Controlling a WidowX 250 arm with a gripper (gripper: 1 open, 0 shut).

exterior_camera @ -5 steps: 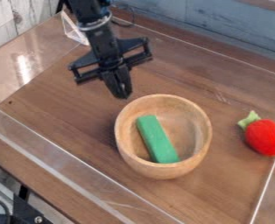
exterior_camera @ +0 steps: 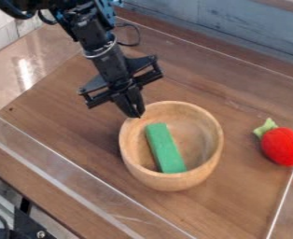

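My black gripper [exterior_camera: 132, 108] hangs at the rear-left rim of a wooden bowl [exterior_camera: 202, 169], its tips close together and pointing down; whether they touch the rim I cannot tell. It looks shut, with nothing visible between its fingers. A green block [exterior_camera: 165, 148] lies lengthwise inside the bowl.
A red strawberry-like toy [exterior_camera: 281, 146] with a green top lies right of the bowl. The table [exterior_camera: 62, 131] is clear to the left and behind the bowl. A blue plank wall [exterior_camera: 243, 33] runs along the back, and a rail borders the front left edge.
My gripper has moved down and slightly toward the front, to the bowl's rear-left rim. The bowl and block have shifted very slightly left.
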